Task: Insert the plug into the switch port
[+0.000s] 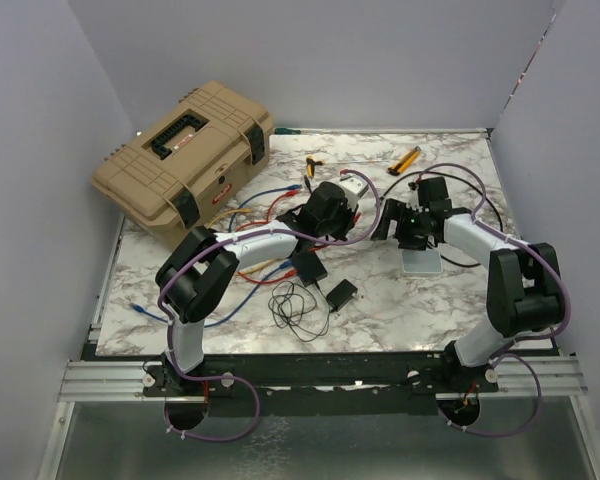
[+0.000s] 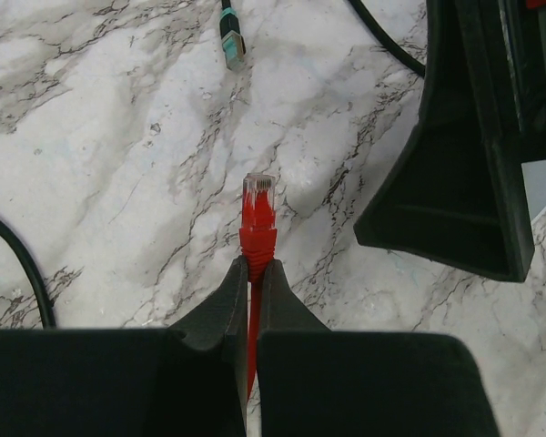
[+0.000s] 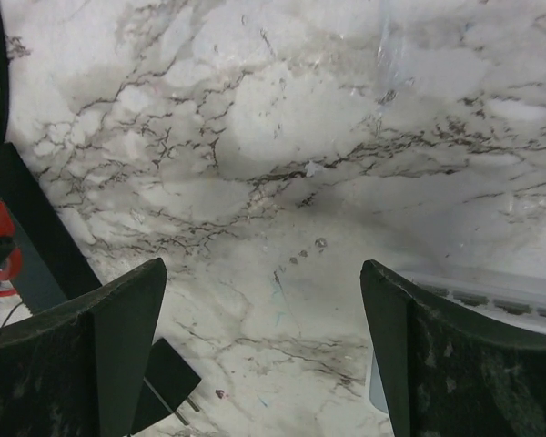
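Note:
My left gripper is shut on a red cable's plug (image 2: 257,223), its clear tip pointing away from the fingers. In the top view it hangs over the middle of the table. My right gripper is open with nothing between its fingers, over bare marble to the right of the left gripper; its dark finger shows at the right of the left wrist view. A black cable end with a teal plug (image 2: 232,45) lies beyond the red plug. A dark box (image 3: 45,228) lies at the left of the right wrist view.
A tan case (image 1: 180,160) fills the back left. Loose blue and red cables, a black adapter (image 1: 342,295) with a thin wire, a white network switch with a grey top and yellow tools (image 1: 405,160) lie around. The front right is fairly clear.

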